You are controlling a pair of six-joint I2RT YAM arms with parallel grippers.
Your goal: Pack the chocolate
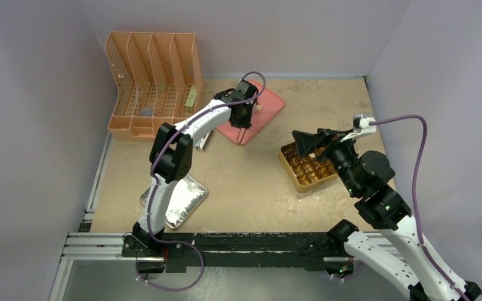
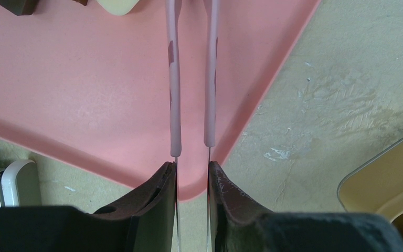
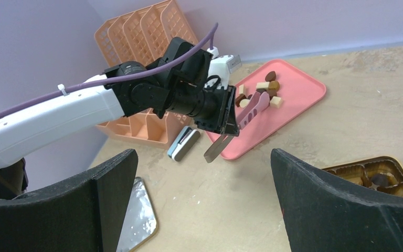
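Pink-tipped tongs [image 3: 254,107] are squeezed between the fingers of my left gripper, which is shut on them over the pink tray [image 1: 270,110]. Their tips reach in among several brown and white chocolates [image 3: 276,102] at the tray's far part. Whether a chocolate sits between the tips cannot be seen; they run out of the left wrist view. The gold box [image 1: 304,187] with small compartments stands to the right, a dark chocolate [image 3: 380,179] and a pale one in it. My right gripper is open and empty, above the box's far left part.
A silver lid [image 1: 187,200] lies at the front left. A stapler-like object [image 3: 183,144] sits between the tray and the orange divided rack [image 1: 120,128] at the back left. Table between tray and box is bare.
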